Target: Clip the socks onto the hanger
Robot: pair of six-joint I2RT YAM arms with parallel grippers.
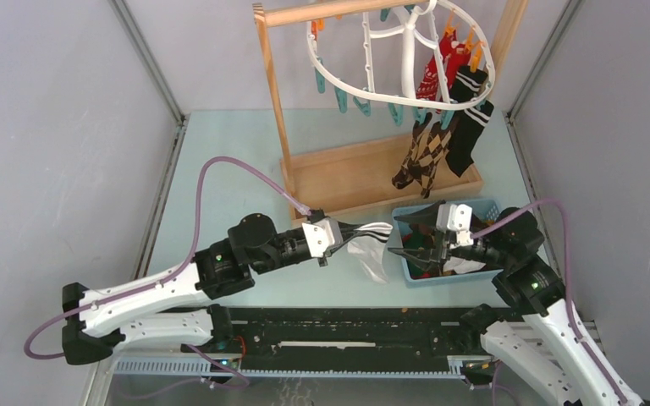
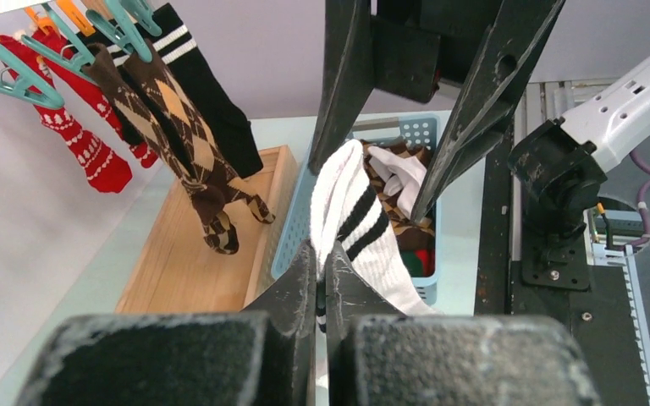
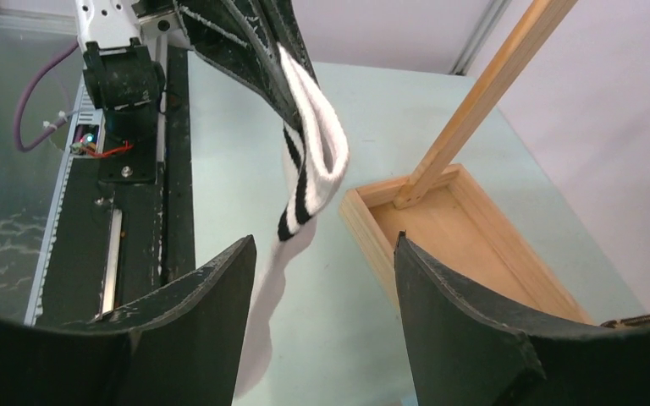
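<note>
My left gripper (image 1: 351,230) is shut on a white sock (image 1: 367,254) with black stripes. In the left wrist view the sock's cuff (image 2: 338,190) sticks up past the fingertips, and the rest droops to the right. My right gripper (image 1: 399,235) stands open just right of the sock, with its fingers apart. From the right wrist view, the cuff loop (image 3: 322,156) lies beyond its fingers (image 3: 228,279), not between them. Up on the white round hanger (image 1: 364,95), teal clips (image 1: 396,113) hang along the rim. Red, black striped and brown argyle socks (image 1: 427,152) are clipped at its right side.
Under the right arm stands a blue basket (image 1: 508,245) holding more socks, partly covered by that arm. A wooden frame with a shallow tray (image 1: 338,173) is behind. The left part of the table (image 1: 220,186) is clear.
</note>
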